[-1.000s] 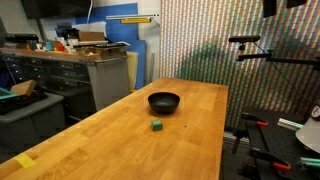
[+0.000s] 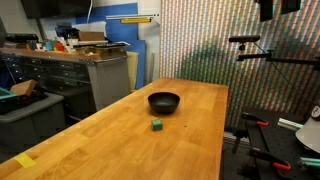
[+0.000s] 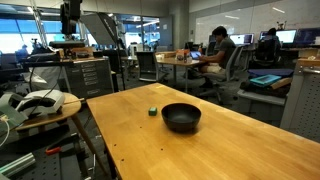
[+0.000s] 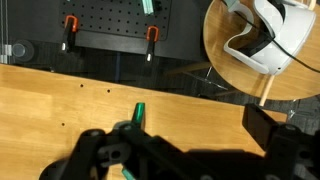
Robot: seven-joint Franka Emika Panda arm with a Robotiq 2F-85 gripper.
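Note:
On the wooden table, a small green block [image 2: 157, 125] lies alone, a short way from a round black bowl [image 2: 163, 102]. The other exterior view shows the block [image 3: 152, 112] to the left of the bowl [image 3: 181, 117], with bare wood between them. High above the table's near right side, partly cut off by the top of the picture, is my gripper [image 2: 278, 9]. Its two dark fingers are wide apart in the wrist view, and the gripper is open, holding nothing that shows. It is far from both block and bowl.
A yellow strip [image 2: 25, 160] lies near the table's left edge. Most of the tabletop [image 3: 220, 150] is bare. The dark robot base plate [image 4: 110, 25] and a round stool [image 4: 225, 50] stand beside the table. People sit at desks well behind.
My gripper has shifted slightly left in exterior view 1. The block and the bowl stay where they were.

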